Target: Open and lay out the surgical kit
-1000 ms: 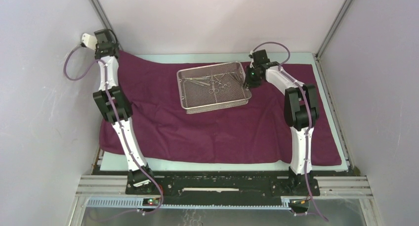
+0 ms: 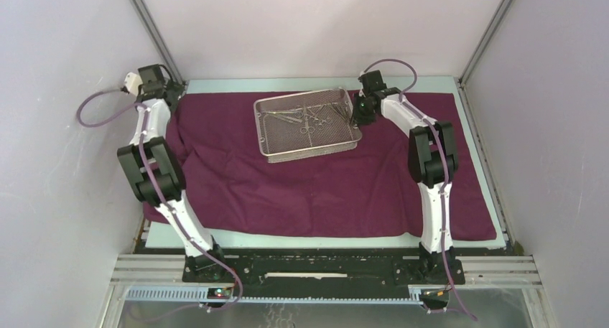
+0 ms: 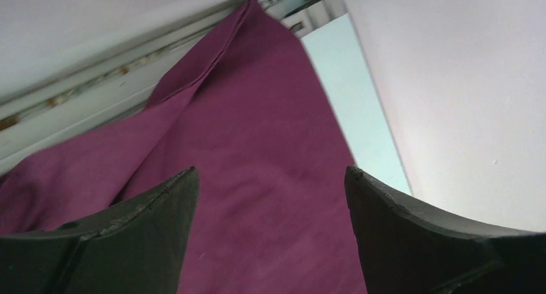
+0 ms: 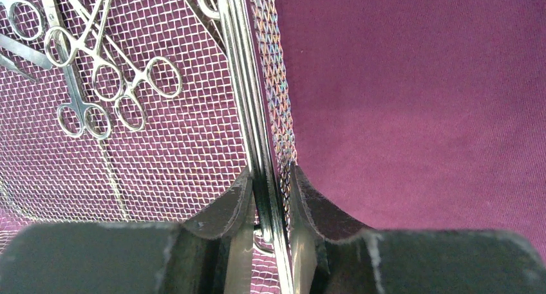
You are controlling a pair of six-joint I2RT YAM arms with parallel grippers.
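A metal mesh tray (image 2: 309, 151) holding several scissors-like instruments (image 2: 310, 120) stands toward the back middle of the purple cloth (image 2: 251, 191). My right gripper is shut on the tray's right rim (image 4: 241, 62), its fingers on either side of the bright metal bars. My left gripper (image 2: 174, 91) is at the cloth's back left corner. In the left wrist view, its dark fingers (image 3: 138, 236) stand wide apart, with the cloth (image 3: 257, 114) seen flat beyond them and nothing held. The cloth's left edge (image 3: 212, 56) is folded or raised near the side rail.
Walls close in at the left (image 2: 57, 127), back and right (image 2: 560, 127). Pale table strips (image 2: 330, 242) show along the cloth's front, back and right edges. The cloth's front half is free of objects.
My left gripper has let go of the cloth's back left corner, which was raised and now lies lower. The left arm has moved forward and bent outward. Tray and right arm shifted slightly left.
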